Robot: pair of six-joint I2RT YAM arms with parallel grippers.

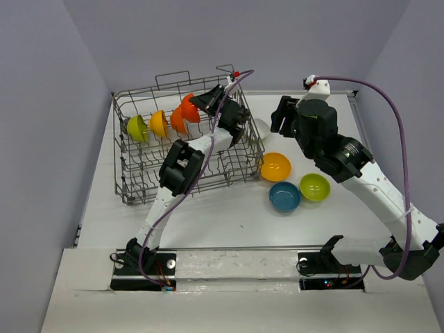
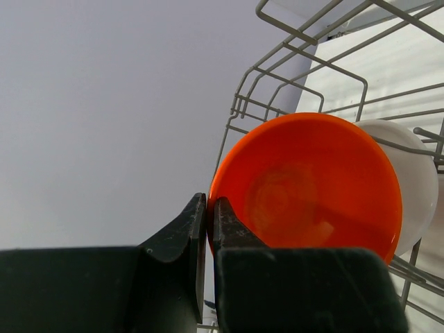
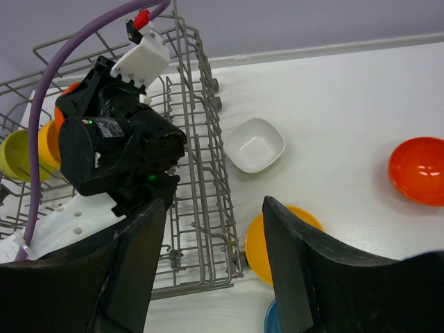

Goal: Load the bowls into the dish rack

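The dish rack (image 1: pixel 139 186) holds a green bowl (image 1: pixel 137 130), a yellow bowl (image 1: pixel 159 123) and orange ones. My left gripper is at the rim of the upright orange bowl (image 2: pixel 305 180) in the rack's back row, its fingers close about that rim; a white bowl (image 2: pixel 411 191) stands behind it. My right gripper hangs open and empty right of the rack. On the counter lie a white bowl (image 3: pixel 254 142), a red bowl (image 3: pixel 422 163), an orange-yellow bowl (image 1: pixel 275 162), a blue bowl (image 1: pixel 284 198) and a green bowl (image 1: pixel 314 188).
The counter (image 1: pixel 229 225) in front of the rack is clear. Grey walls (image 1: pixel 159 41) close the back and sides. The left arm reaches across the rack's middle and front.
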